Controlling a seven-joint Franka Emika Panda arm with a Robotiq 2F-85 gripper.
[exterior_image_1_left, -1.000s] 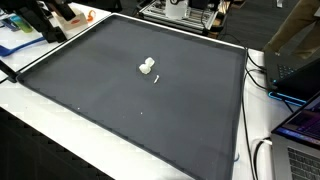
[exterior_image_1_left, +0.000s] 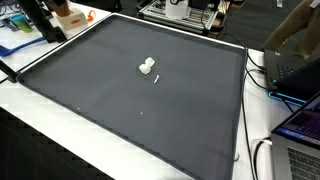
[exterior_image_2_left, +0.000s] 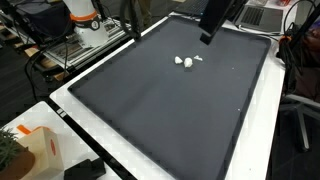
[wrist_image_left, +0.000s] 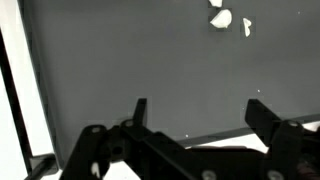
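Note:
My gripper stands open, its two black fingers spread wide with only the bare dark board (wrist_image_left: 130, 70) visible between them. Two small rounded white pieces (exterior_image_1_left: 147, 65) lie close together on the board, with a thin white sliver (exterior_image_1_left: 156, 79) a little apart. From the wrist, one rounded white piece (wrist_image_left: 221, 19) and the white sliver (wrist_image_left: 247, 27) appear near the top edge, ahead of the fingertips; the other piece is partly cut off by the frame. In exterior view 2, the dark gripper (exterior_image_2_left: 211, 28) hangs above the board, clear of the pieces.
Laptops (exterior_image_1_left: 292, 125) and cables sit beyond one long side of the board. A potted cactus (exterior_image_2_left: 14, 155) and an orange-and-white box (exterior_image_2_left: 41, 148) stand by a near corner. Most of the board is empty.
In exterior view 1, the dark gripper at the upper left has shifted, uncovering more of the brown pot and the box. The white pieces have stayed where they were.

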